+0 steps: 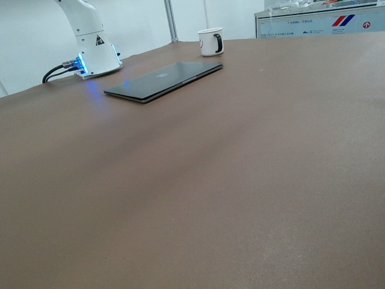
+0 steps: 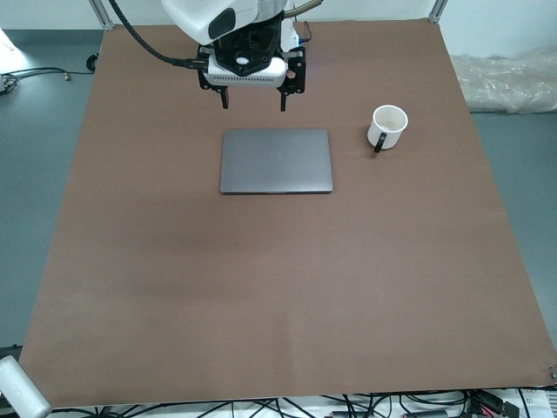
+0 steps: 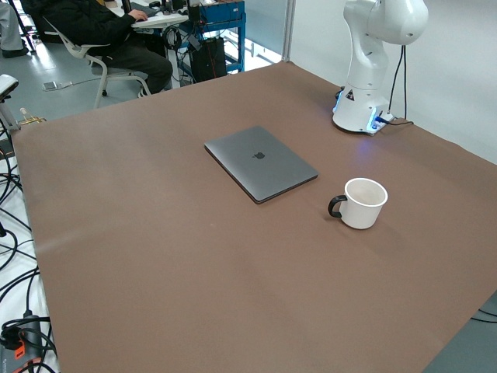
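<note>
In the left view, my gripper (image 2: pixel 253 102) hangs over the far middle of the brown table, its two black fingers wide apart with nothing visible between them. Below it lies a closed silver laptop (image 2: pixel 276 161), also seen as a thin slab (image 1: pixel 162 81) in the top view and with its logo up (image 3: pixel 261 163) in the right view. A white mug (image 2: pixel 387 127) with a black handle stands upright to the right of the laptop, apart from it. The gripper is out of frame in the top and right views; only the arm's base (image 3: pixel 361 109) shows there.
The brown table (image 2: pixel 287 296) is clear over its near half and both sides. Cables (image 2: pixel 418 402) run along its near edge. In the right view a seated person (image 3: pixel 109 47) is at a desk beyond the table.
</note>
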